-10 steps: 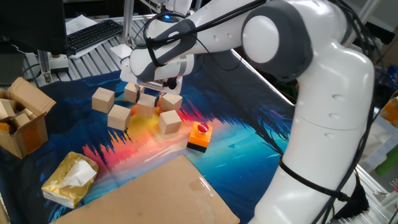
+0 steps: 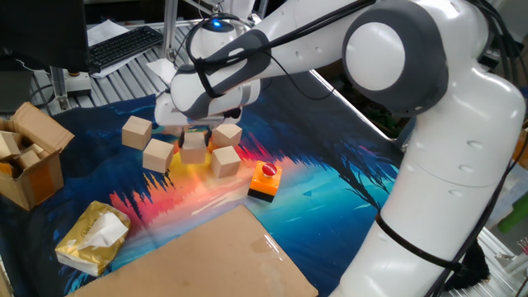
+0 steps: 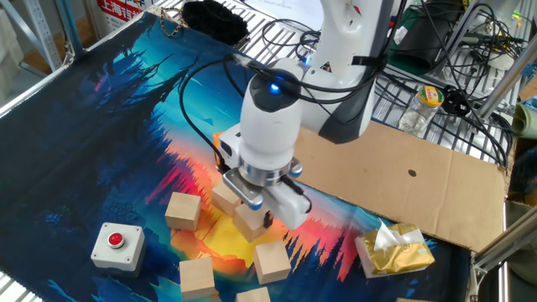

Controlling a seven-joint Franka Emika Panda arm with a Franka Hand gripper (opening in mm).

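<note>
My gripper [image 2: 195, 139] points down over a group of plain wooden cubes, its dark fingers [image 2: 183, 139] on both sides of one cube [image 2: 193, 150]. It is shut on this cube, which sits in the middle of the group, low over the yellow patch of the mat; whether it touches the mat cannot be told. Around it stand other cubes: one [image 2: 137, 132] at the left, one [image 2: 158, 155] nearer the camera, and two [image 2: 226, 134] [image 2: 224, 162] at the right. In exterior view 2 the held cube [image 3: 248, 223] is partly covered by the hand.
An orange box with a red button [image 2: 265, 180] stands right of the cubes, and a white one [image 3: 117, 247] shows in exterior view 2. A tissue pack [image 2: 94, 238], a cardboard sheet [image 2: 198, 260] and an open carton of blocks [image 2: 37, 177] lie around. The mat's right side is clear.
My gripper and the cube between its fingers have come lower and slightly toward the exterior view 1 camera. A cube behind, visible earlier, is now covered by the hand. The other cubes stay put.
</note>
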